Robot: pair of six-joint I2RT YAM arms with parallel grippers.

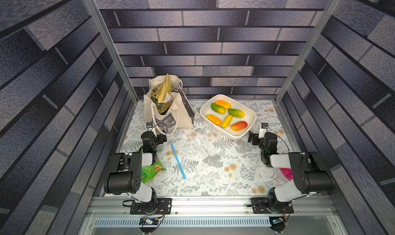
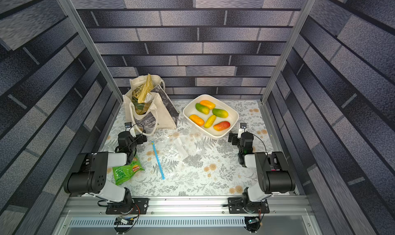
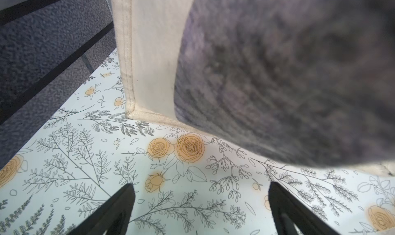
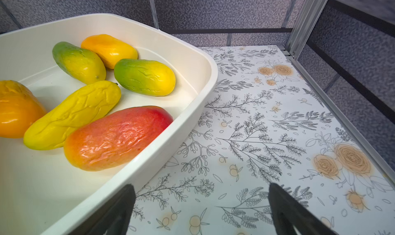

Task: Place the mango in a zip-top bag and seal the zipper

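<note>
Several mangoes, green, yellow, orange and one red mango point(image 4: 119, 138), lie in a white tub point(image 1: 251, 127) at the back right of the table. The clear zip top bag point(image 1: 212, 146) lies flat in the middle, its blue zipper strip point(image 1: 177, 160) toward the left and a white label point(image 1: 200, 147) on it. My left gripper stands open in front of the tote, nothing between its fingers. By the tub's right front side my right gripper is also open and empty. Neither gripper touches the bag or a mango.
A canvas tote point(image 2: 166, 111) with gold packets inside stands at the back left. A green snack packet point(image 2: 127, 170) lies by the left arm, and something pink point(image 1: 286, 173) shows under the right arm. The front middle of the table is clear.
</note>
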